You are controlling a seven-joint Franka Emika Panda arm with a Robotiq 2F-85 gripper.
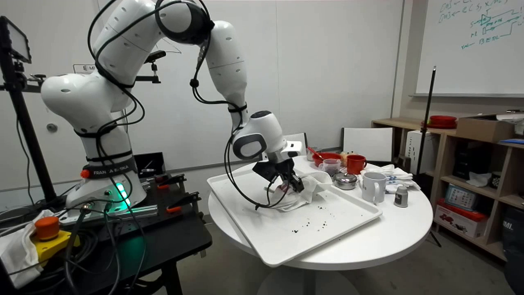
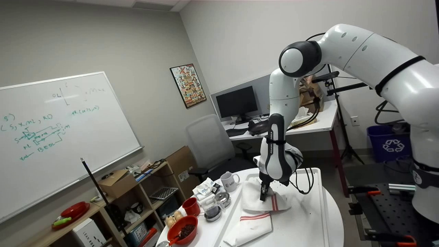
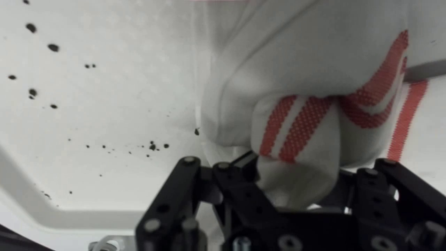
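A white towel with red stripes (image 3: pixel 301 125) lies bunched on the white tray (image 1: pixel 344 205). In the wrist view, cloth bulges up between the fingers of my gripper (image 2: pixel 263 197), which is shut on it. Most of the fingertips are hidden by the folds. Dark crumbs (image 3: pixel 152 146) are scattered over the bare tray beside the towel. Under the wrist in exterior view 1, the same cloth (image 1: pixel 307 196) spreads across the tray surface.
A second, folded striped towel (image 2: pixel 249 230) lies flat close by. Along the tray's edge stand a grey mug (image 1: pixel 373 187), a small grey bottle (image 1: pixel 401 196), a metal tin (image 1: pixel 345 181), a red cup (image 1: pixel 355 164) and a red bowl (image 2: pixel 183 230). The tray's near part is free of large objects.
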